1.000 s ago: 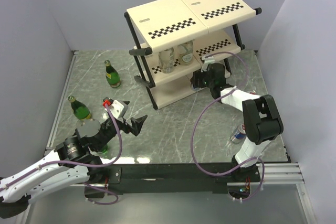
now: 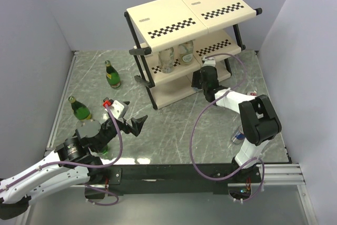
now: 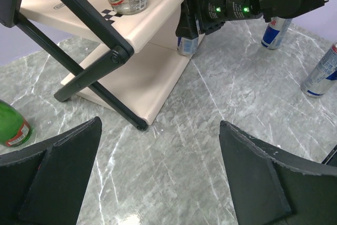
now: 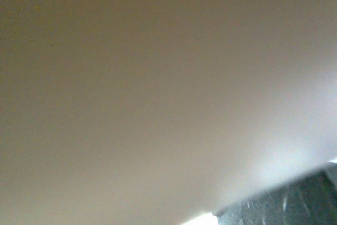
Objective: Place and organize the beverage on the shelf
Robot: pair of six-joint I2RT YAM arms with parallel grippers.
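Observation:
The cream shelf (image 2: 171,96) stands at the back, its lower board also visible in the left wrist view. My right gripper is at the front edge of that board, under the middle one, shut on a blue and silver can (image 3: 187,47). The can appears upright at the board's edge; its top is hidden by the fingers. Two clear bottles (image 2: 167,60) stand on the middle board. Over bare table at the left, my left gripper (image 2: 138,115) is open and empty. A pale, blurred surface fills most of the right wrist view.
Two green bottles, one farther back (image 2: 112,75) and one nearer (image 2: 79,108), stand on the left side. More blue and silver cans (image 3: 276,32) are at the right; one (image 2: 238,135) is near the right arm. The table's centre is clear.
The right gripper and forearm have shifted slightly to the left at the shelf's front edge. The left arm and the bottles have stayed put.

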